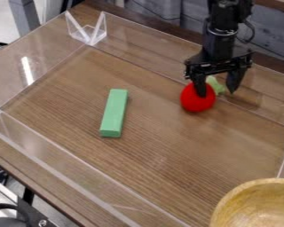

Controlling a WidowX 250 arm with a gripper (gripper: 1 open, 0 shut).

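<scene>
The black gripper [216, 73] hangs at the upper right with its fingers apart, straddling a red round object [198, 99] and a pale green item [216, 87] just behind it. The fingers reach down to the top of these. Whether they touch either one is too small to tell. A light green bar [114, 113] lies flat on the wooden table at the left of centre.
A clear plastic V-shaped piece [85, 27] stands at the back left. A yellow bowl [254, 208] is at the front right corner. Apart from the green bar and the bowl, the middle and front of the table [132, 164] are clear.
</scene>
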